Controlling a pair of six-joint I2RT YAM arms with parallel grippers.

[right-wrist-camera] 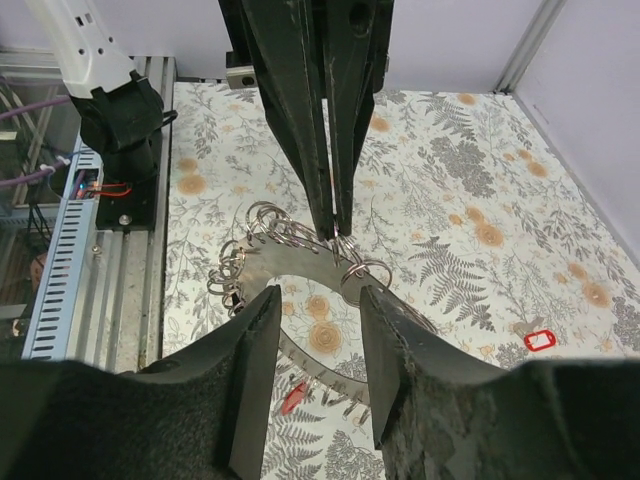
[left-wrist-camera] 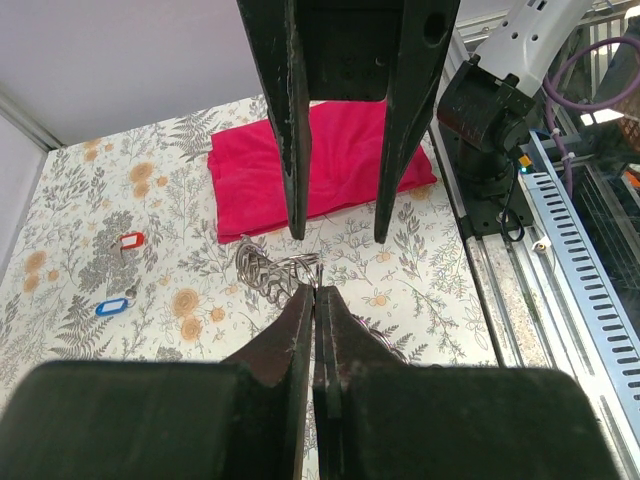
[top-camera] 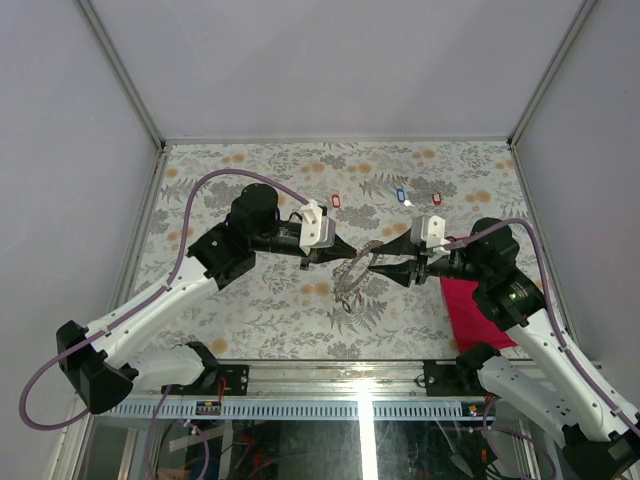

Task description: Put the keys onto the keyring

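The keyring, a curved metal band lined with rings and small hooks (right-wrist-camera: 262, 258), hangs in the air between the arms. My left gripper is shut at its upper end, with a thin ring between its fingertips. Facing it from the right, my right gripper (top-camera: 372, 258) stands open and empty, its fingers (right-wrist-camera: 262, 318) close to the band on the near side. A small ring (right-wrist-camera: 366, 270) on the band sits by one right fingertip. On the table lie a blue-tagged key (top-camera: 401, 195), a red tag (top-camera: 336, 201) and another red tag (top-camera: 437, 199).
A folded red cloth (top-camera: 468, 312) lies at the table's right side, under the right arm. The left part of the flowered table (top-camera: 195, 240) is bare. A metal rail (top-camera: 300, 375) runs along the front edge.
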